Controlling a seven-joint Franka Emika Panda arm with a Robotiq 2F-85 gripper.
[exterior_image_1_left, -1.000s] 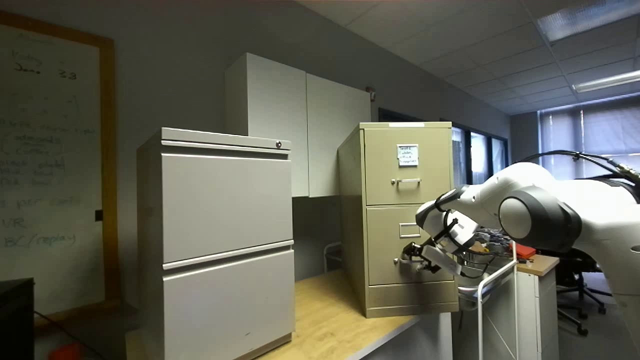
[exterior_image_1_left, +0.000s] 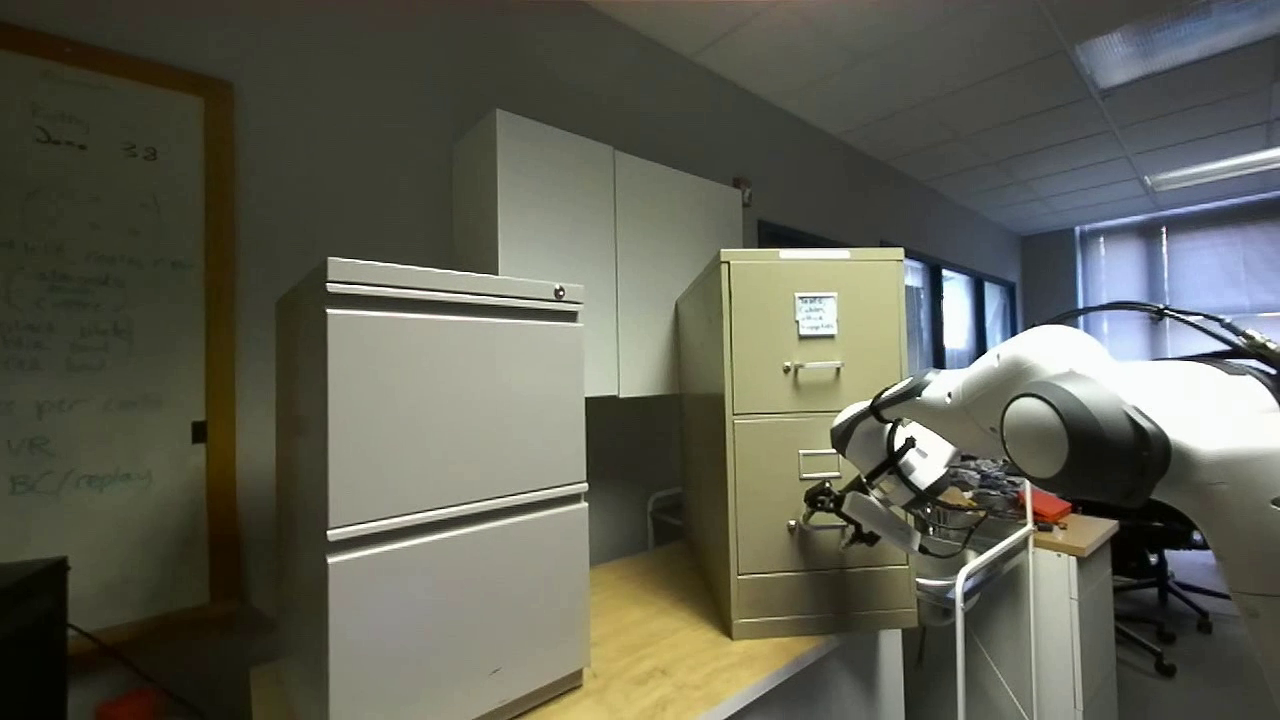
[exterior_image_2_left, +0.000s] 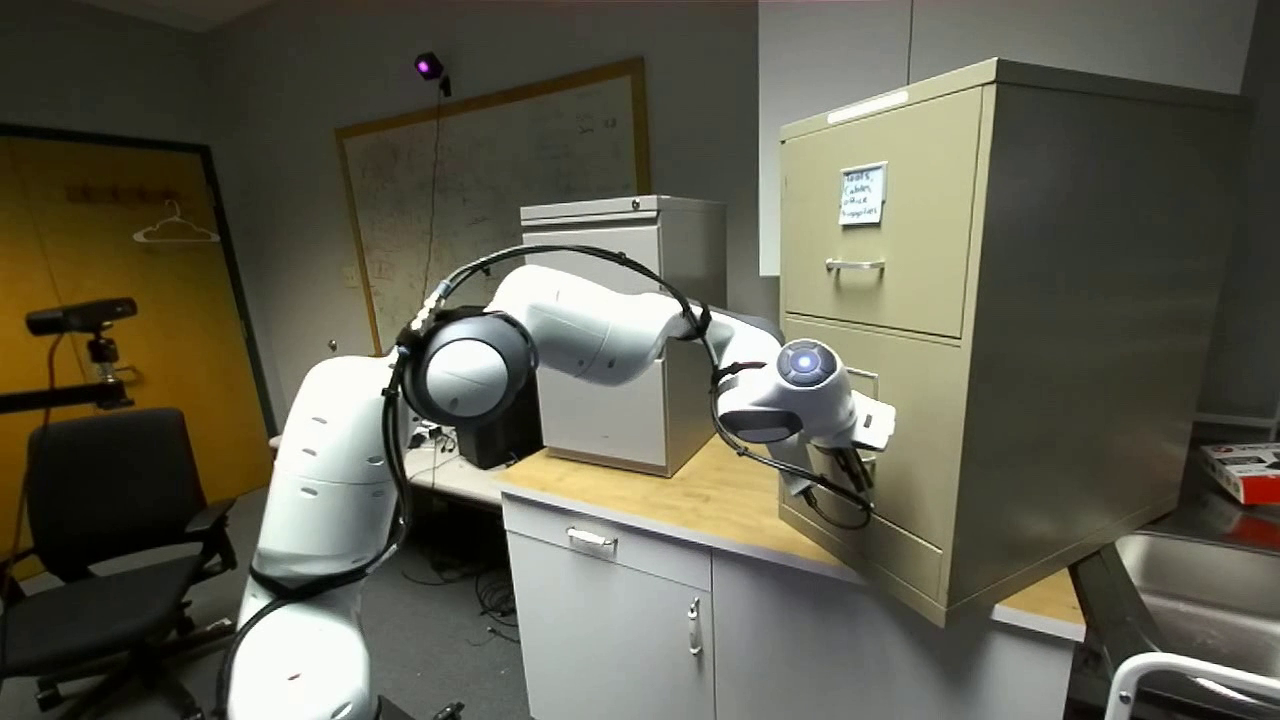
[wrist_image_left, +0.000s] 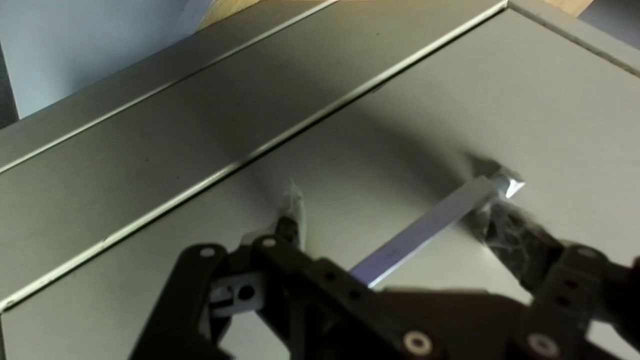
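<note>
The tan filing cabinet (exterior_image_1_left: 758, 504) has two drawers, both closed. On its lower drawer (wrist_image_left: 570, 120) is a silver bar handle (wrist_image_left: 429, 231), which slants across the wrist view. My gripper is open at that drawer's front, its fingers spread with part of the handle between them. The right fingertip (wrist_image_left: 501, 225) overlaps one end of the handle; whether they touch I cannot tell. Well clear of the bar on the other side is the left fingertip (wrist_image_left: 294, 207). In exterior view 2 the wrist hides most of the handle.
A grey two-drawer cabinet (exterior_image_1_left: 456, 408) stands to the left on the same wooden counter (exterior_image_1_left: 648, 600), with bare counter between. The white rail of a cart (exterior_image_1_left: 996, 552) is close below my arm. A sink (exterior_image_2_left: 1200, 588) lies right of the tan cabinet.
Hardly anything differs. The arm is at the lower drawer, which is closed, in both frames.
</note>
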